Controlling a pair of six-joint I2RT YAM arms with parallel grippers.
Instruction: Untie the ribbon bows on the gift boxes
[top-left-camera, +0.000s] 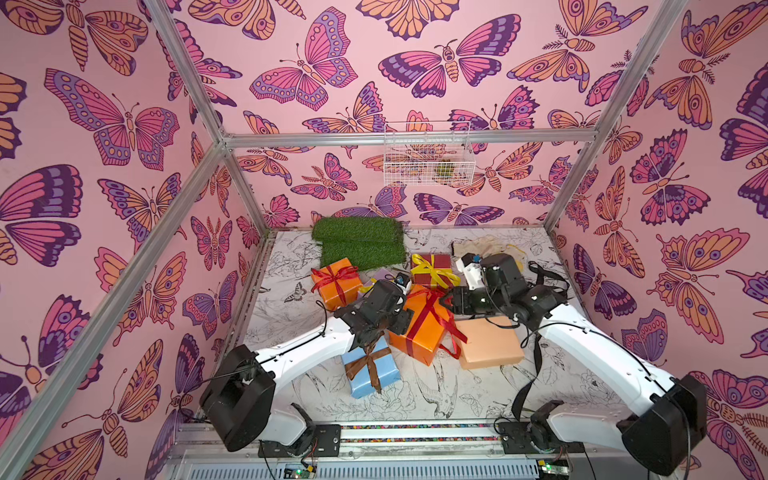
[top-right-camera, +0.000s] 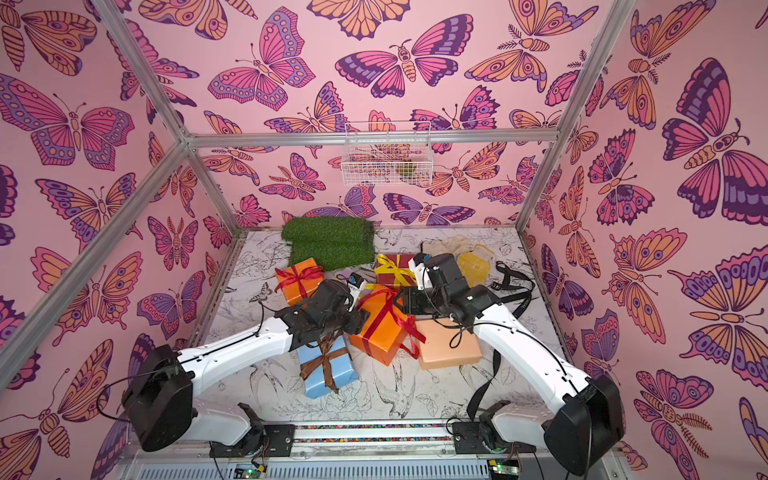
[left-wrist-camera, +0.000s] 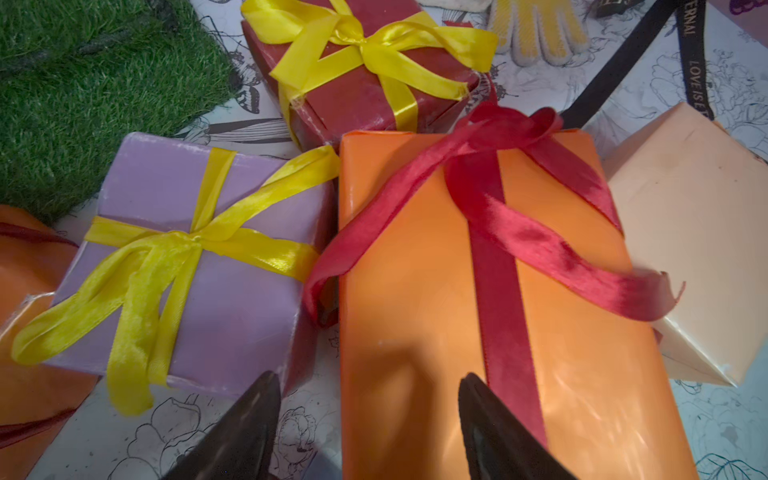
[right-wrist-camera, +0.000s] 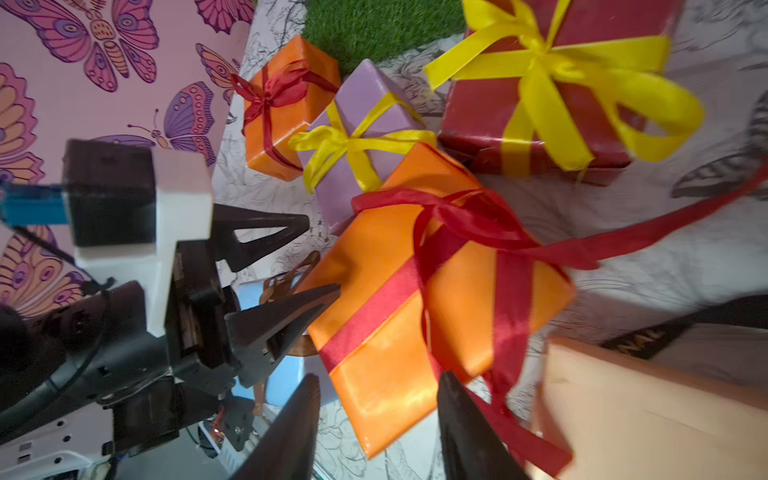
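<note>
A large orange box carries a loose, tangled red ribbon. Behind it sit a lavender box and a maroon box, both with yellow bows. A small orange box with a red bow is at left; a blue box with brown ribbon lies at front. My left gripper stands open over the large box's near-left part, empty. My right gripper is open above that box's right side, with nothing visible between its fingers.
A plain peach box lies at right, with black straps beyond. Green turf mats lie at the back left, with gloves at the back right. The table's front and left edges have some clear room.
</note>
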